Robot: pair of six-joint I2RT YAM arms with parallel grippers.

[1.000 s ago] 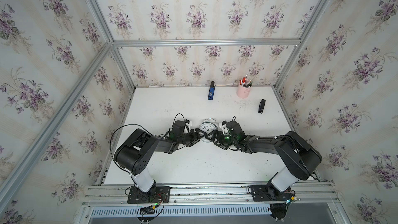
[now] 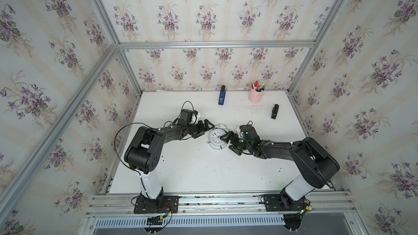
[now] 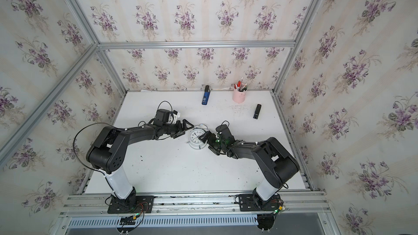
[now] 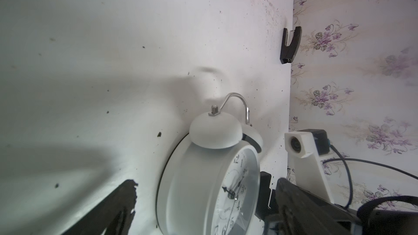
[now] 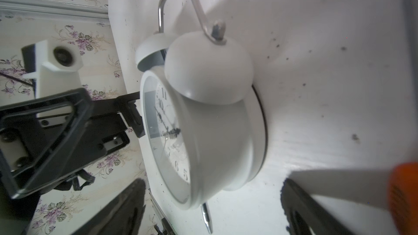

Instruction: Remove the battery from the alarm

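Observation:
A white twin-bell alarm clock (image 2: 216,137) lies on its back on the table, dial up. In the left wrist view the clock's side (image 4: 191,187) shows beyond the open fingers of my left gripper (image 2: 209,129), which is apart from it on the left. From the right, my right gripper (image 2: 228,142) reaches over the clock's edge, one finger overlapping the dial from above. Its fingers are open too, and the clock's wall (image 5: 226,135) appears between its blurred fingers in the right wrist view. The clock's back and any battery are hidden.
A blue device (image 2: 222,95), a pink pen cup (image 2: 255,95) and a black stapler (image 2: 274,111) stand along the back of the table. Something orange (image 5: 405,195) is at the edge of the right wrist view. The front of the table is clear.
My left gripper has moved back and away from the right gripper, uncovering more of the dial. The right gripper has shifted slightly to the right.

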